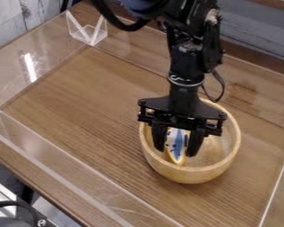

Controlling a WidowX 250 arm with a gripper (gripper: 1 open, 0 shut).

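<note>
A beige bowl [209, 164] sits on the wooden table at the right. Inside it, toward its left side, lies a small object [176, 145] with a blue and white middle and yellow edges, partly hidden. The black gripper [180, 133] is down at the bowl, its fingers over and around that object. Whether it grips the object is unclear.
The wooden table [74, 106] is clear to the left of the bowl. A clear plastic container [88, 27] stands at the back left. Cables and a white item lie at the lower left edge.
</note>
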